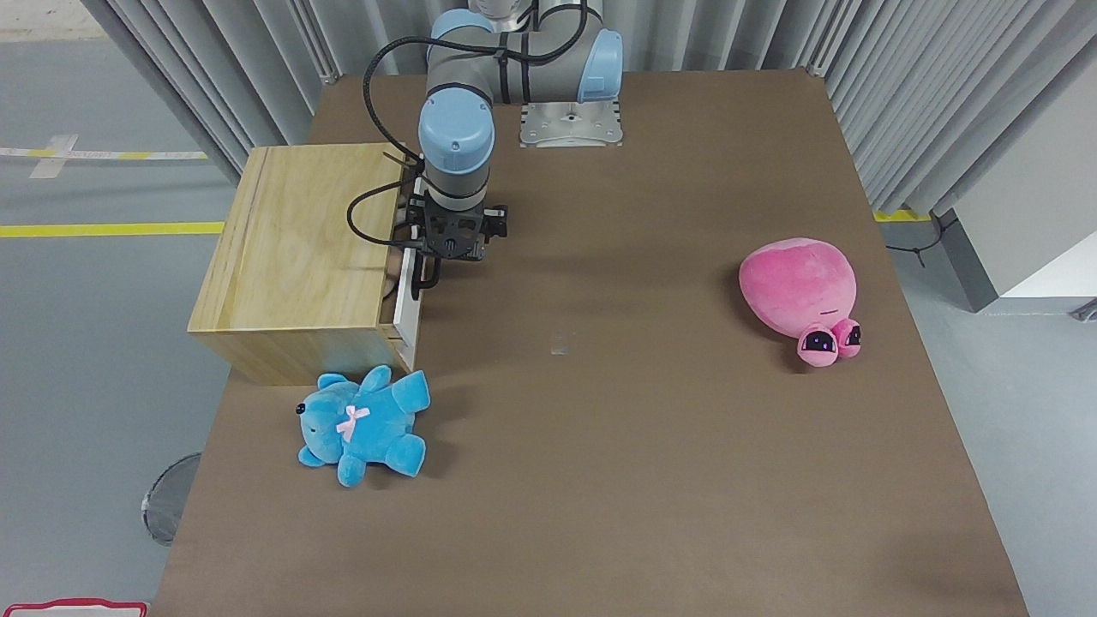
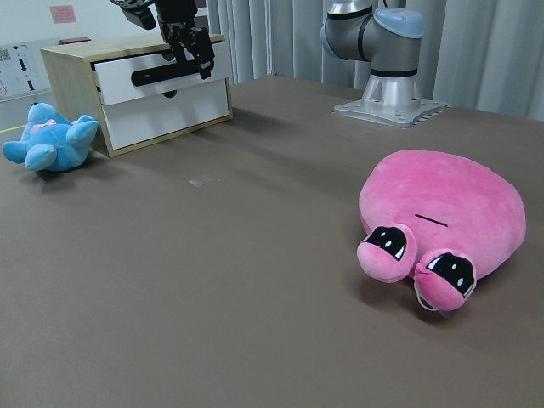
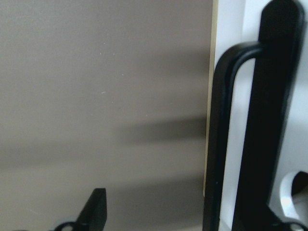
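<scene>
My gripper [image 1: 432,262] is at the front of the wooden drawer box [image 1: 288,242]. In the left camera view it is at the top white drawer [image 2: 119,85], by the long black handle [image 2: 161,73]. In the wrist view that handle [image 3: 219,120] fills the right side and a dark finger shows at bottom left; whether the fingers are open or shut is unclear. The drawer is nearly closed, with a narrow dark gap along its top in the front view.
A blue plush bear [image 1: 365,432] lies just in front of the box. A pink plush toy [image 1: 797,293] is at the right of the table [image 1: 638,483]. The middle of the table is clear.
</scene>
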